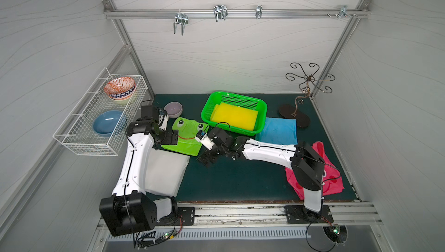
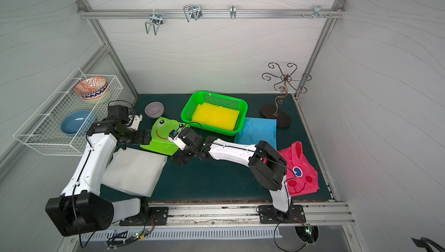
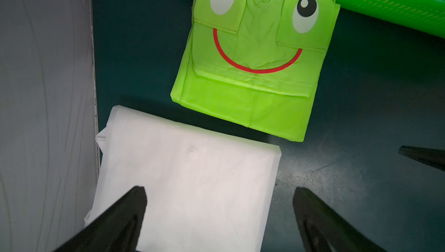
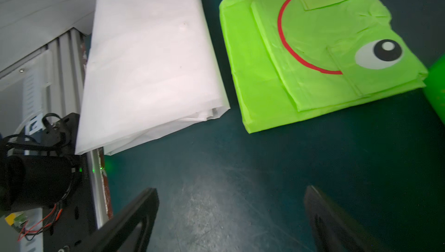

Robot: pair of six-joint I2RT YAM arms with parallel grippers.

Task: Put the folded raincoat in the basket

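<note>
A yellow folded raincoat (image 1: 234,114) lies inside the green basket (image 1: 261,113) at the back middle. In front of it to the left is a folded green frog raincoat (image 3: 255,89), with a folded white piece (image 3: 190,187) nearer the front. My left gripper (image 1: 167,137) hangs over the folded white piece, open and empty. My right gripper (image 1: 207,158) is low over the table just right of the frog and white pieces, open, nothing between its fingers.
Folded blue (image 2: 255,129) and pink (image 2: 301,182) fabrics lie at the right, beside a metal stand (image 2: 275,119). A wire rack (image 1: 83,144) with bowls hangs left; a small bowl (image 1: 173,109) stands behind the frog raincoat. The front middle is clear.
</note>
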